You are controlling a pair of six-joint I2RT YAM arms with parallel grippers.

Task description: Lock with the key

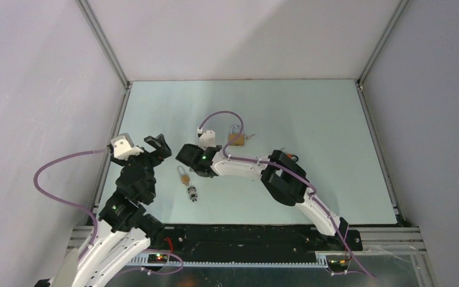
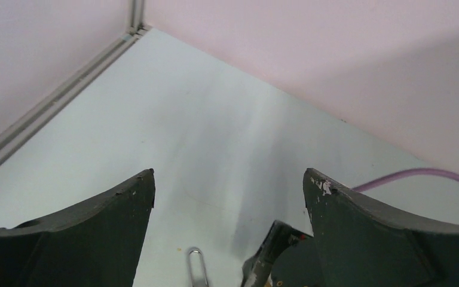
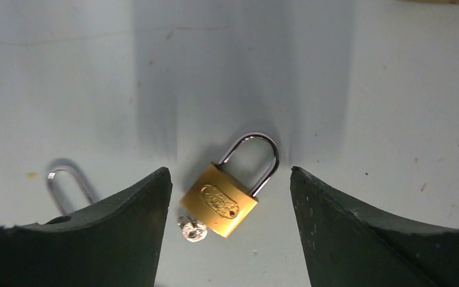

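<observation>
A small brass padlock [image 3: 218, 203] with closed steel shackle and a small silver piece at its lower left lies on the table, between the fingers of my right gripper seen from above. In the top view that gripper hides it. My left gripper stands open and empty, raised at the table's left. A second padlock [image 1: 184, 178] lies left of the right gripper, and a larger padlock [image 1: 235, 139] with a key [image 1: 249, 136] lies behind it.
A small silver figure-like object [image 1: 192, 193] lies near the front left. An orange-and-black item [image 1: 293, 157] is partly hidden behind the right arm. The back and right of the table [image 1: 334, 107] are clear.
</observation>
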